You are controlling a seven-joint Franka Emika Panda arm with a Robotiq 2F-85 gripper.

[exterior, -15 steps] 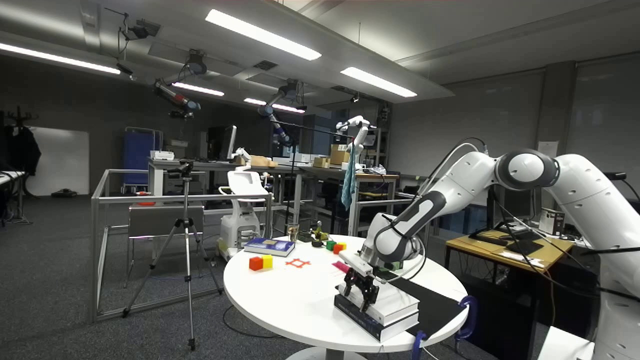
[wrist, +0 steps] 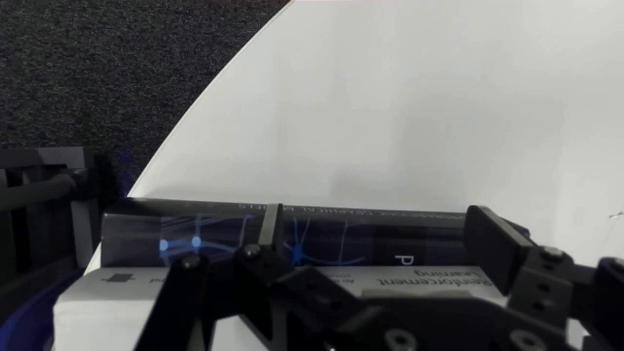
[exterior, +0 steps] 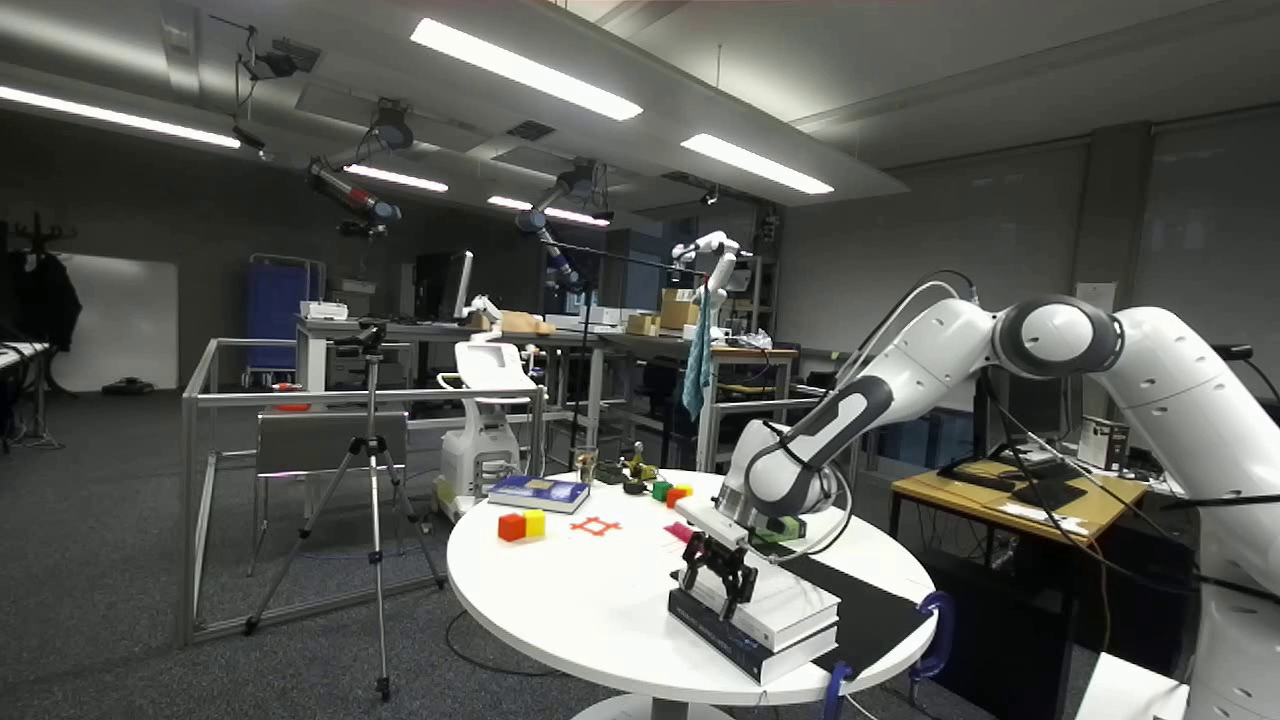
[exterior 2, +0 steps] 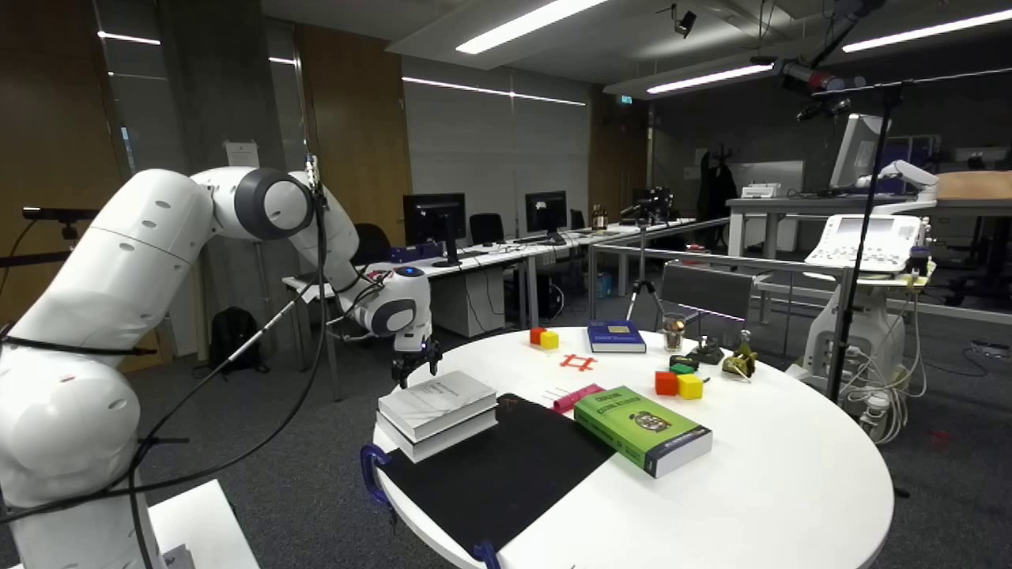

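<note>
Two thick books lie stacked at the table's edge: a white one point(exterior: 786, 604) on top of a dark-spined one point(exterior: 708, 631). My gripper point(exterior: 708, 599) points down at the spine side of the stack. In the wrist view its fingers point(wrist: 497, 240) are spread well apart, so the gripper is open. Between them show the dark spine point(wrist: 362, 237) and the white book's lettered spine point(wrist: 421, 276). Nothing is visibly clamped. Whether the fingertips touch the books cannot be told. From the other side, the gripper point(exterior 2: 418, 376) appears just behind the white book point(exterior 2: 438, 402).
A black mat point(exterior 2: 503, 479) lies beside the stack, with a green book point(exterior 2: 637, 425) past it. Farther off are a blue book point(exterior 2: 617, 336), red and yellow cubes point(exterior 2: 666, 383), and small objects. Blue clamps point(exterior: 943, 634) grip the table edge. White tabletop point(exterior: 576, 600) beyond the spines is clear.
My gripper has shifted very slightly up and to the left in exterior view 1. The books have not visibly moved.
</note>
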